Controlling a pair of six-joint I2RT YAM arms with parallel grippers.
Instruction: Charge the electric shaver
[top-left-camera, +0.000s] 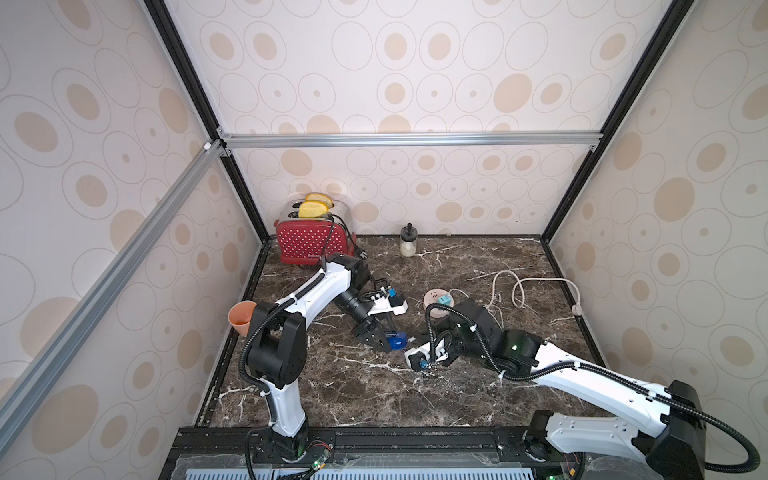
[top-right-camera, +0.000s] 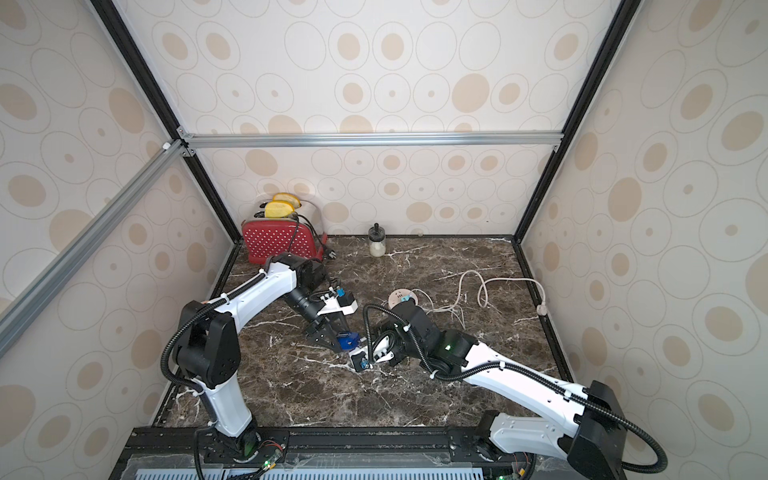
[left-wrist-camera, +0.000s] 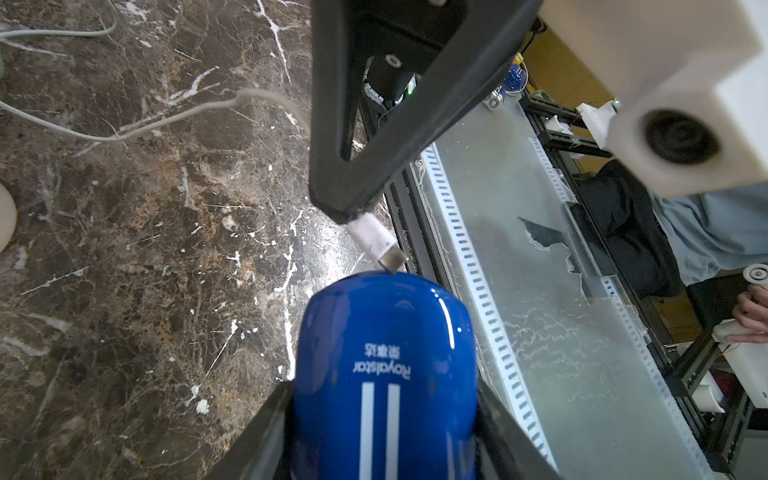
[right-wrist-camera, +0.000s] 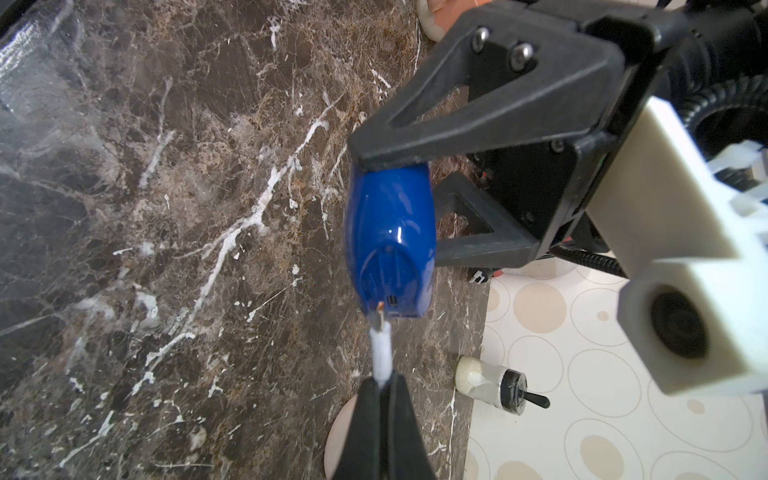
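The blue shaver (left-wrist-camera: 384, 344) is clasped between the dark fingers of my left gripper (top-left-camera: 393, 341), raised over the marble table. Its port end (right-wrist-camera: 393, 304) faces my right gripper, which is shut on a slim white charging plug (right-wrist-camera: 381, 349). The plug's metal tip (left-wrist-camera: 392, 258) shows bare, close to the shaver's end; whether they touch I cannot tell. In the right wrist view the tip overlaps the area just beside the small port. A pale cable (left-wrist-camera: 260, 94) trails behind the right gripper. Both top views hide the plug behind the right wrist.
A round pinkish disc (top-left-camera: 436, 302) lies behind the right gripper. The pale cable (top-left-camera: 552, 280) runs to the right edge. A red toaster (top-left-camera: 312, 241), a small jar (top-left-camera: 408, 240) and an orange cup (top-left-camera: 241, 317) stand around the border. The front table is clear.
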